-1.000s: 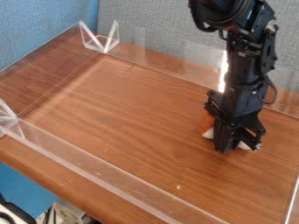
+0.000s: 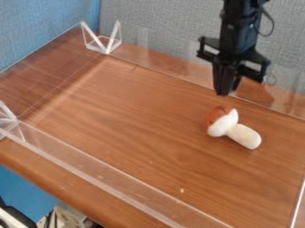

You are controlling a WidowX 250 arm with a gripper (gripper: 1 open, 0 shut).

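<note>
My black gripper (image 2: 224, 87) hangs at the upper right of the camera view, raised above the wooden table. It is shut, with nothing visible between its fingers. Below it on the table lies a white object with an orange-red top (image 2: 222, 122), which looks like a toy mushroom, with its pale cream stem pointing to the lower right.
The wooden table (image 2: 119, 142) is bordered by clear walls, with clear plastic brackets (image 2: 102, 40) at the back left and at the left edge. The left and middle of the table are clear.
My gripper has risen and moved back, up and away from the toy mushroom, which is now uncovered and lies on the table.
</note>
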